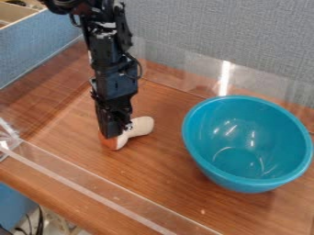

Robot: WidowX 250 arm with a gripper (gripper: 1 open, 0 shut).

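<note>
My black arm reaches down from the top left to the wooden table, its gripper (116,130) low over a small white object with an orange end (139,128). The gripper's tip covers part of that object, by its orange end. The fingers are dark and small in this view, so whether anything is between them cannot be told.
A large turquoise bowl (247,162) stands on the table (172,188) to the right of the gripper. Grey padded walls rise at the back and left. A clear strip runs along the front left edge. The table between object and front edge is bare.
</note>
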